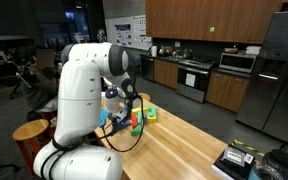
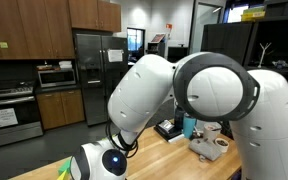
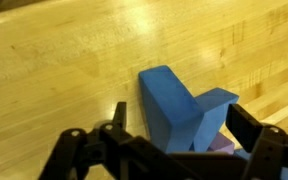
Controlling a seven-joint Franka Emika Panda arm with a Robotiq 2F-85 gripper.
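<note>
In the wrist view a long blue block (image 3: 172, 108) reaches in between the two spread fingers of my gripper. The gripper is open, one finger (image 3: 106, 140) to the left of the block and the other (image 3: 262, 135) to its right. A second, lighter blue block (image 3: 215, 108) lies close against the long one, near the right finger. Part of a purple block (image 3: 222, 143) shows below it. Whether the fingers touch any block cannot be told.
Near the arm in exterior view 1, red (image 1: 135, 116), green (image 1: 137, 130) and yellow (image 1: 150, 113) blocks are on the wooden table (image 1: 179, 145). A black-and-white box (image 1: 234, 160) and a dark round object (image 1: 277, 163) stand at the right end. The table's middle is clear.
</note>
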